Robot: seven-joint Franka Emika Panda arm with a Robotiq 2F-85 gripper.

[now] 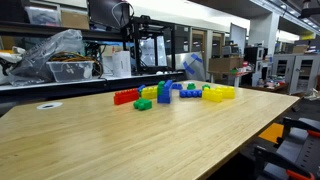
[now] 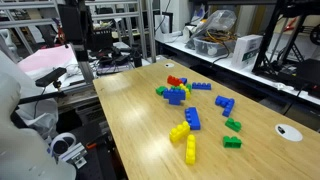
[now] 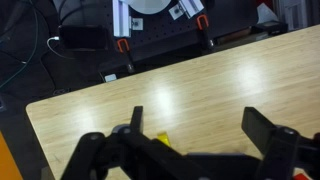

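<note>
Blocks in several colours lie on a light wooden table [image 2: 150, 125]. In exterior view 2 a yellow block [image 2: 191, 149] and another yellow block [image 2: 179, 132] are nearest, with a blue block [image 2: 193, 119] behind them. Two green blocks, one green block [image 2: 232, 143] nearer, lie to the right; a red block [image 2: 177, 81] is among the far cluster. My gripper is open above the table in the wrist view, its fingers wide apart and empty. A yellow block [image 3: 163, 138] shows partly below it, and a red piece [image 3: 300, 177] at the lower right corner.
A white disc [image 2: 289, 132] lies flat at the table's right side. Bins [image 1: 71, 70] and shelving stand behind the table. The near left part of the tabletop is bare in exterior view 1.
</note>
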